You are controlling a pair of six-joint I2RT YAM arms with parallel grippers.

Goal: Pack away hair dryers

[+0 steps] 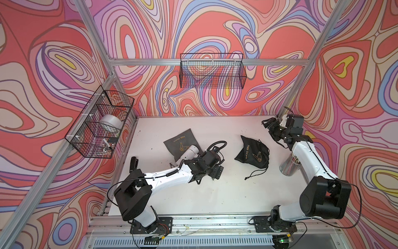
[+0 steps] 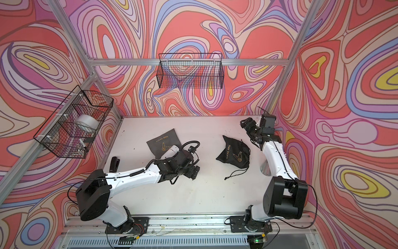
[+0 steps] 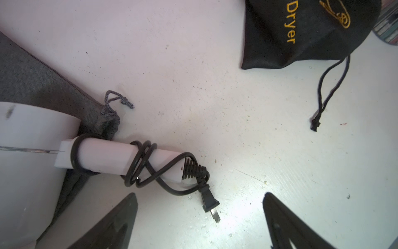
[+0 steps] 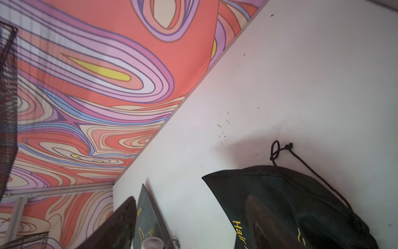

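Note:
A white hair dryer (image 1: 189,154) lies partly over a grey pouch (image 1: 181,142) on the table. Its handle (image 3: 109,156), wrapped in black cord with a plug at the end, shows clearly in the left wrist view. Above the handle end my left gripper stands open, nothing between its fingers; the arm hides part of the dryer from the top. To the right lies a black drawstring pouch (image 1: 253,153) lettered "Hair Dryer". My right gripper is open and empty, behind and to the right of that black pouch.
A wire basket (image 1: 101,124) on the left holds a white roll (image 1: 111,122). Another wire basket (image 1: 212,74) hangs at the back. A small black object (image 1: 133,164) lies at the left edge; a metal container (image 1: 289,167) stands right. The front middle is clear.

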